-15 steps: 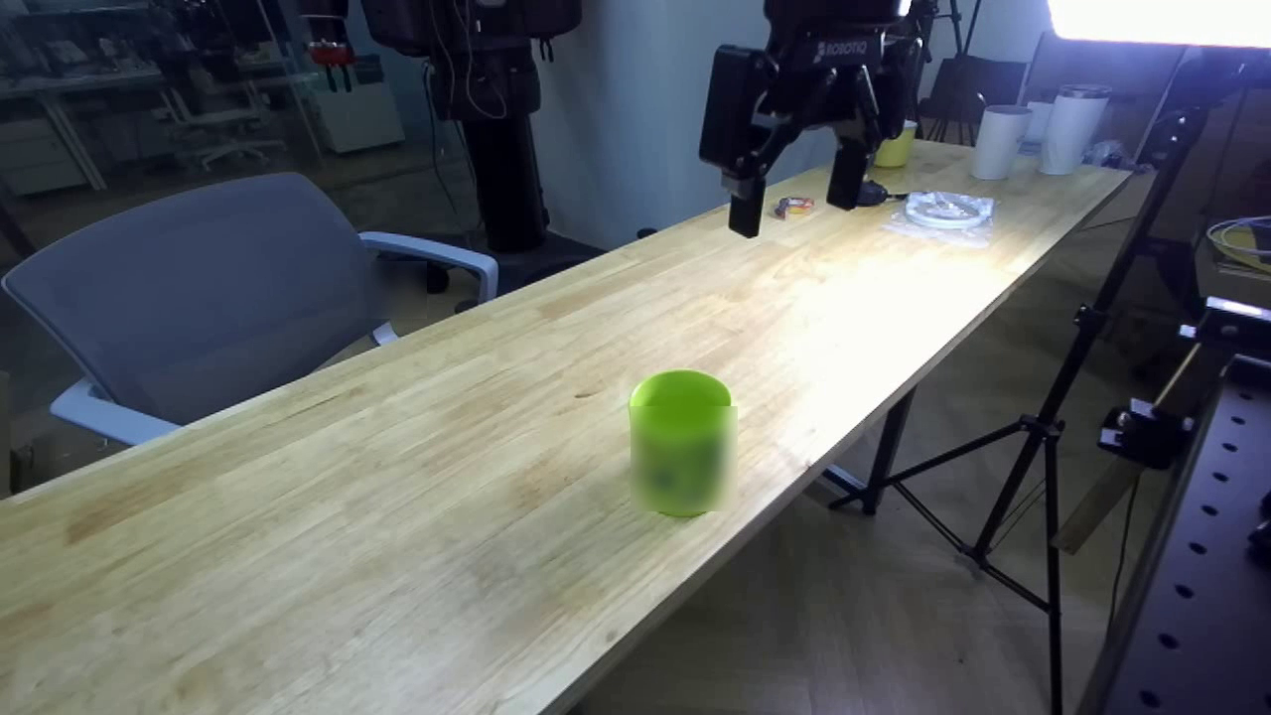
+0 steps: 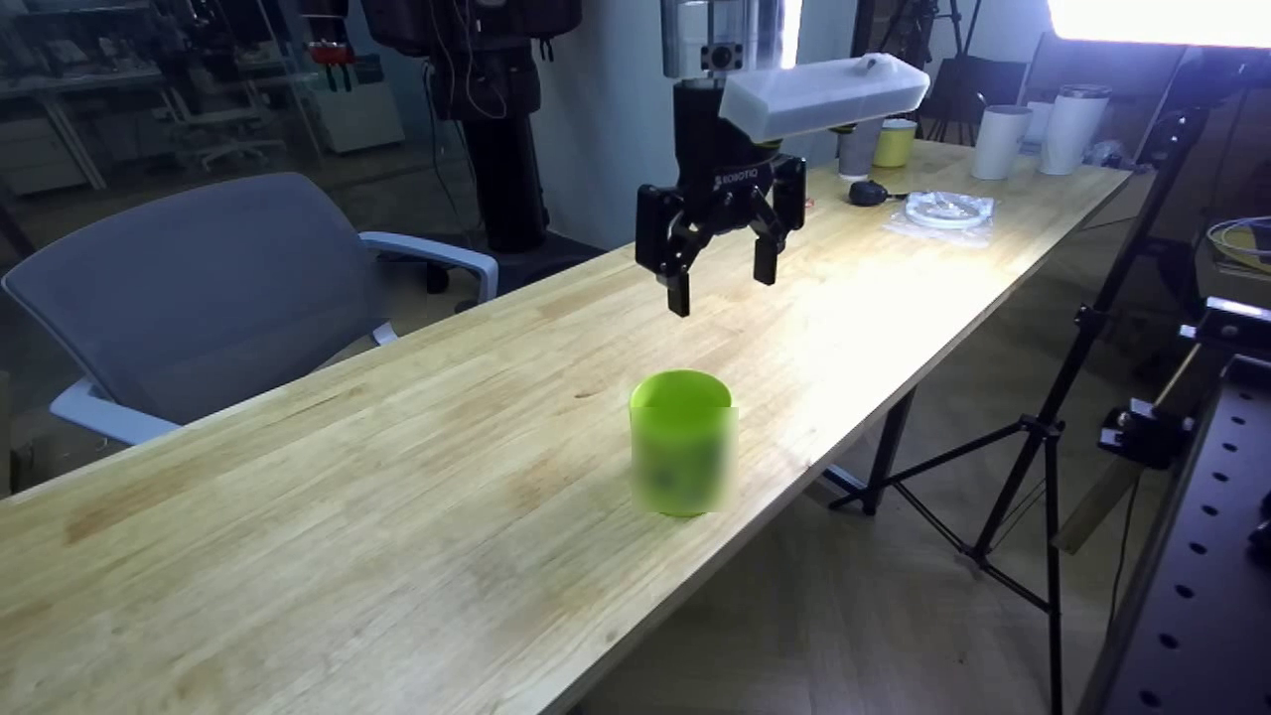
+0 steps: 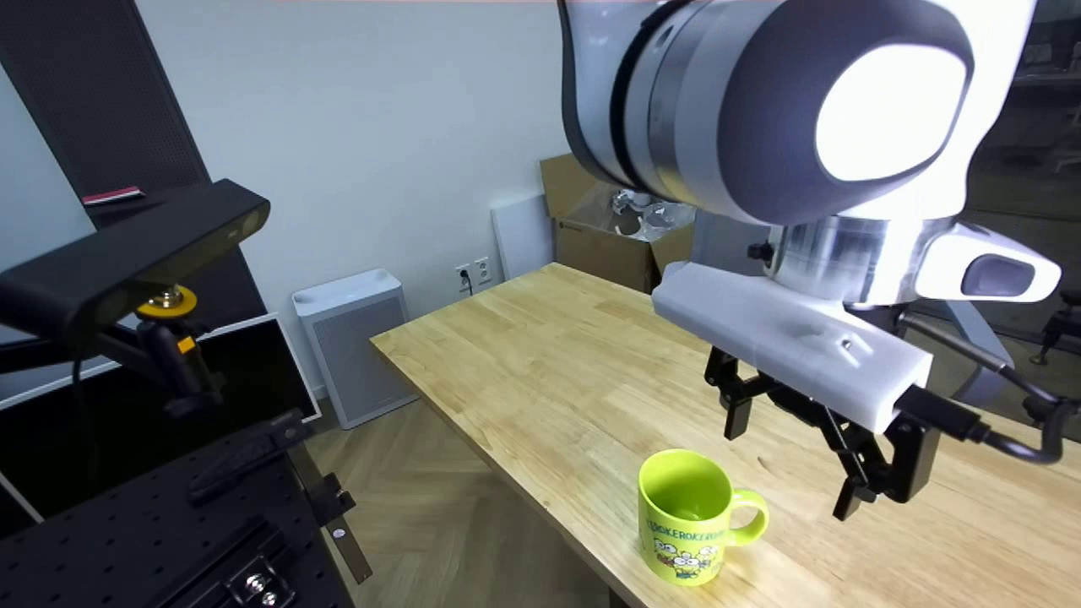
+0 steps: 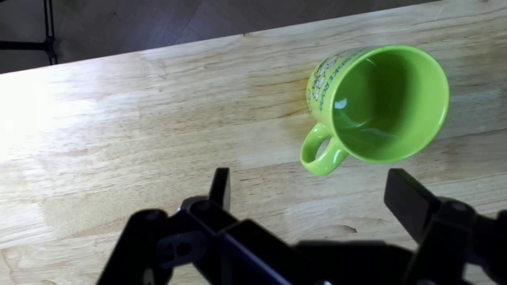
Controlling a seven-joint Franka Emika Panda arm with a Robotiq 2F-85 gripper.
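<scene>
A lime-green mug (image 2: 681,459) with cartoon figures on its side stands upright near the table's edge. Its handle (image 4: 323,164) points toward my gripper in the wrist view, and its inside looks empty. My gripper (image 2: 722,286) hangs above the table, open, nothing between its fingers. In exterior view 2 the gripper (image 3: 790,466) is above and to the right of the mug (image 3: 685,517), on the handle side, apart from it. One fingertip (image 4: 404,194) appears just below the mug's rim in the wrist view.
Bare wooden tabletop (image 2: 417,477) surrounds the mug, with a drop-off at the near edge. Farther back stand white cylinders (image 2: 1001,141), a yellow cup (image 2: 895,143) and a bagged ring (image 2: 948,211). A tripod (image 2: 1049,429) stands beside the table.
My gripper has come down and shifted left in exterior view 1, closer to the mug. It was open before as well. The mug has stayed in place.
</scene>
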